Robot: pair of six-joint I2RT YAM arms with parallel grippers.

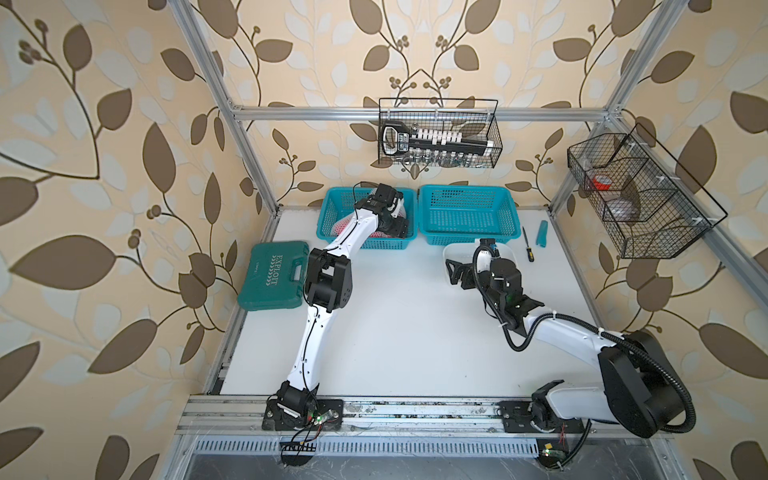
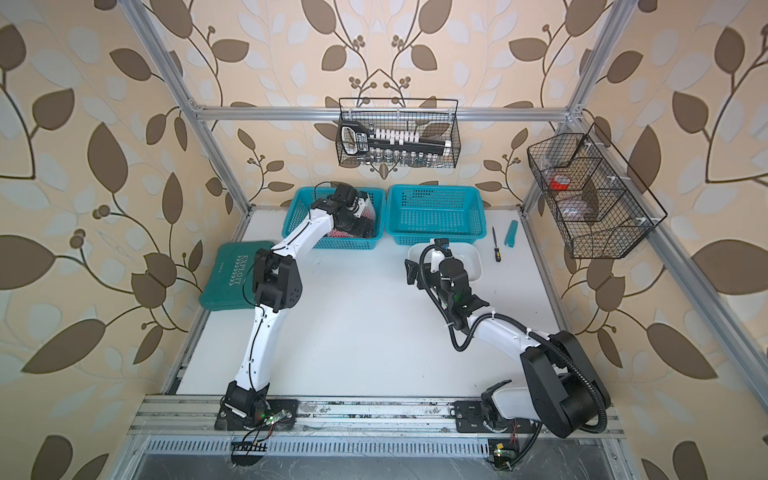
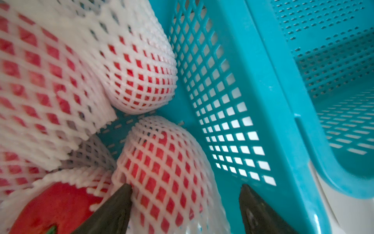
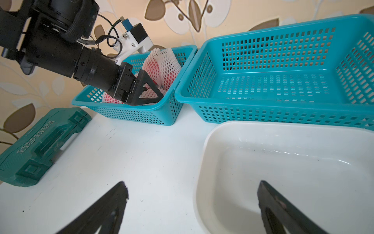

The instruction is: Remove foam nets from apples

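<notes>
Red apples in white foam nets crowd the left teal basket (image 1: pixel 326 232). In the left wrist view one netted apple (image 3: pixel 167 175) lies near the basket's perforated side wall, and my left gripper reaches down around it, its fingers apart. One finger (image 3: pixel 116 206) overlaps the apple's left side; a gap shows between the other finger and the apple. Other netted apples (image 3: pixel 136 74) lie beyond, and a partly bared apple (image 3: pixel 58 206) shows at lower left. My right gripper hangs open and empty at the left side of the white bin (image 4: pixel 233 167).
The right teal basket (image 1: pixel 468 212) beside the left one is empty. A green case (image 1: pixel 272 276) lies on the left of the table; a screwdriver (image 1: pixel 528 246) and a teal tool (image 1: pixel 542 233) lie at right. The table's middle is clear.
</notes>
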